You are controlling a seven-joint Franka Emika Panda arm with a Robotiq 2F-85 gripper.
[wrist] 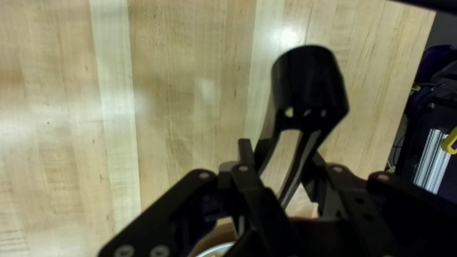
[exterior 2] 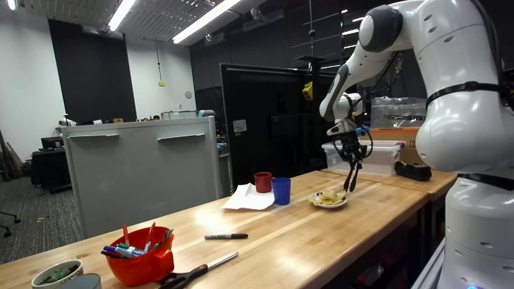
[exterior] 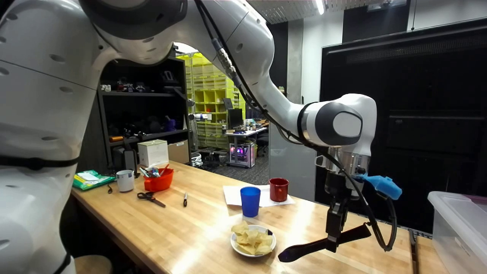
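Note:
My gripper [exterior: 335, 238] is shut on a black tong-like utensil [exterior: 303, 250], which slants across it above the table. In the wrist view, the utensil's broad end [wrist: 309, 79] and two narrow arms stretch up from between the fingers. Two dark tips [exterior 2: 353, 183] point downward in exterior view 2, close to a white plate [exterior 2: 332, 206] of yellow chips [exterior 2: 329, 195]. From exterior view 1, the chips [exterior: 250, 241] lie heaped to the left of the utensil's tip, apart from it in that view. Only a sliver of the plate's rim [wrist: 218, 247] shows at the bottom of the wrist view.
A blue cup [exterior: 250, 201] and a red mug [exterior: 279, 189] stand behind the plate, by white paper [exterior: 233, 195]. Farther off are a marker [exterior 2: 226, 236], scissors [exterior: 150, 198] and a red pen container [exterior: 158, 181]. A clear bin [exterior: 459, 233] borders the right side.

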